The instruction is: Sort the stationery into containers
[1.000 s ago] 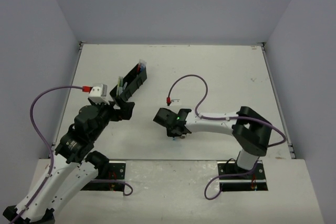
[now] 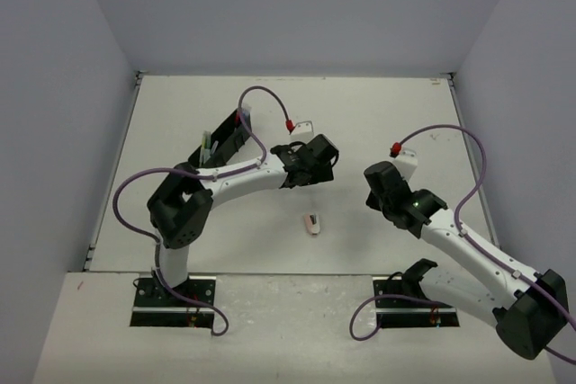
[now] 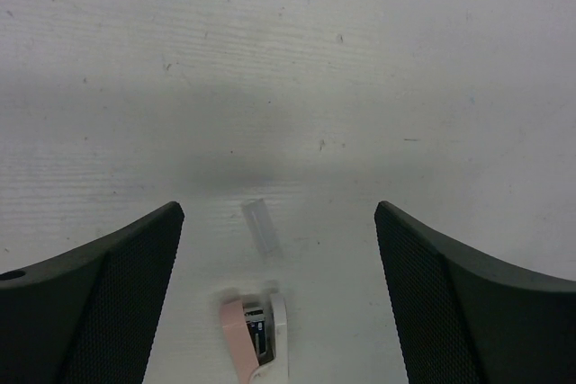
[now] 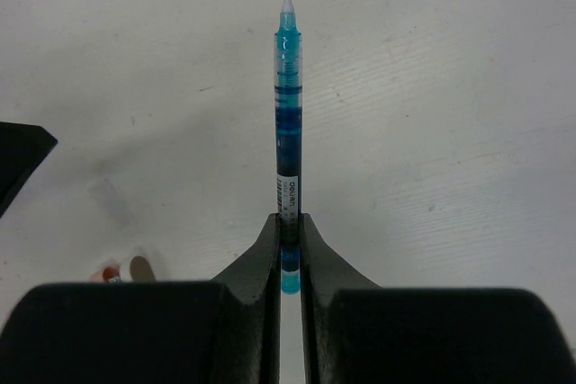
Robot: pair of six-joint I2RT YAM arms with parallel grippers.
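Observation:
Held point-up in the right wrist view is a translucent blue pen point(image 4: 288, 141), with my right gripper shut on its lower part. My left gripper is open over the table, nothing between its fingers. Beneath it, in the left wrist view, lie a small pale, translucent strip point(image 3: 262, 227) and a pink and white piece with a black insert point(image 3: 255, 337). From the top, that pink and white piece point(image 2: 311, 224) rests near the front middle of the table. A black container point(image 2: 231, 143) with several items in it stands at the left rear, partly behind the left arm.
The right half of the white table point(image 2: 405, 114) is bare apart from the right arm. Grey walls border the back and both sides. A dark tip of the left gripper intrudes at the left of the right wrist view.
The left arm has swung rightward, from the front left to the table's middle. My right arm has drawn back to the right from beside the pink and white piece.

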